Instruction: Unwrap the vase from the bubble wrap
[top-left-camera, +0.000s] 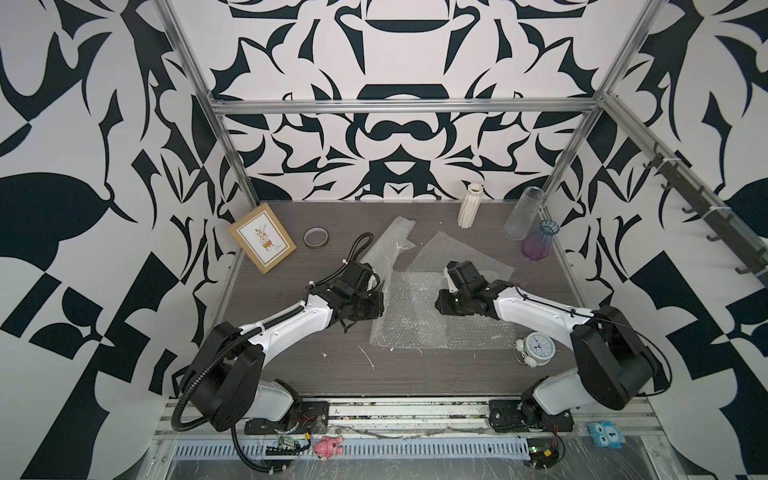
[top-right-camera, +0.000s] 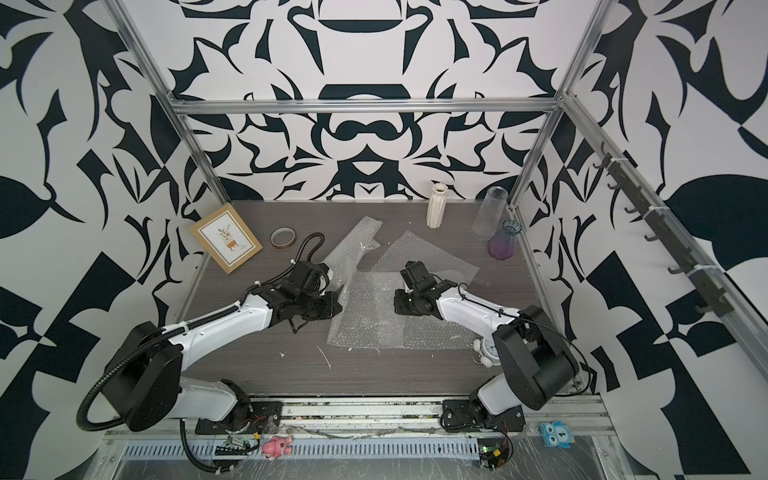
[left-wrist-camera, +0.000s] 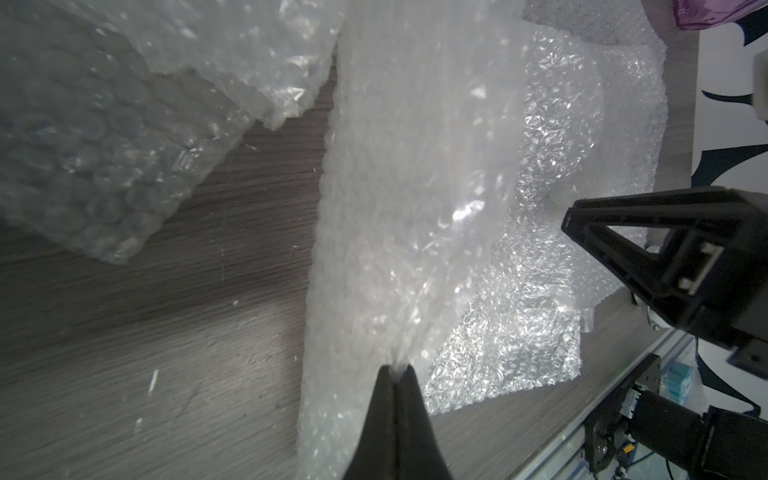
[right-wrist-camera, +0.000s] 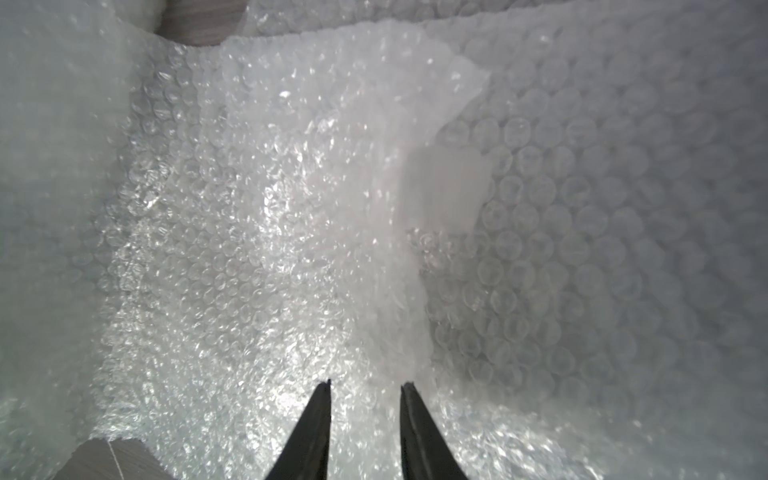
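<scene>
Bubble wrap (top-left-camera: 416, 316) lies spread over the middle of the table, with a raised fold along its left side. My left gripper is shut at that fold, and creases in the film run together at its fingertips. In the right wrist view, my right gripper has its fingertips apart, just over an overlapping edge of the wrap (right-wrist-camera: 400, 320), with nothing held between them. No vase shows inside the wrap. At the back stand a white ribbed vase (top-left-camera: 470, 205), a tall clear one (top-left-camera: 524, 213) and a purple glass one (top-left-camera: 540, 241).
A framed picture (top-left-camera: 262, 237) and a tape roll (top-left-camera: 316, 237) lie at the left. A white clock (top-left-camera: 535, 349) sits near the right arm's forearm. Bare table (top-left-camera: 432, 372) shows along the front, with small white scraps.
</scene>
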